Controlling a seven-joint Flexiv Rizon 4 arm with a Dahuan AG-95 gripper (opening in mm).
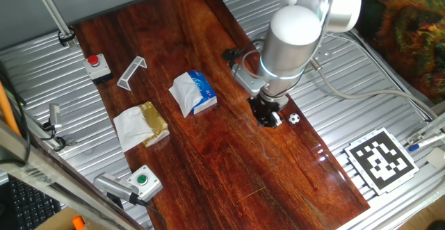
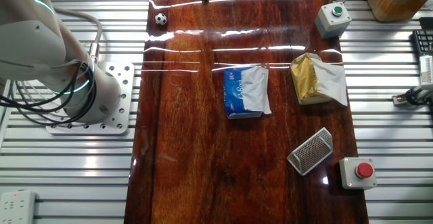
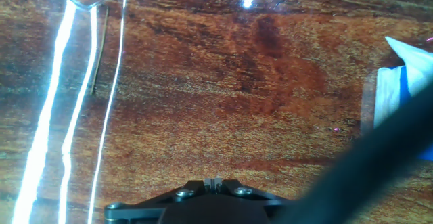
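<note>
My gripper (image 1: pixel 268 121) hangs over the wooden table on the robot's side, close to a small black-and-white ball (image 1: pixel 294 119). In the wrist view the gripper's fingertips (image 3: pixel 208 182) meet at the bottom edge, shut, with nothing visible between them. Bare wood lies beyond them. A blue tissue pack (image 2: pixel 235 92) with white tissue sticking out rests mid-table, well apart from the gripper; part of this pack (image 3: pixel 389 95) shows at the wrist view's right edge. Farther from the arm lies a gold tissue pack (image 2: pixel 306 78), its white tissue also hanging out.
A white perforated bracket (image 2: pixel 312 151) lies near the far long edge. Beside it stands a red-button box (image 2: pixel 357 173); a green-button box (image 2: pixel 333 19) stands at the same edge. A marker board (image 1: pixel 381 160) lies off the table. Much of the wood is clear.
</note>
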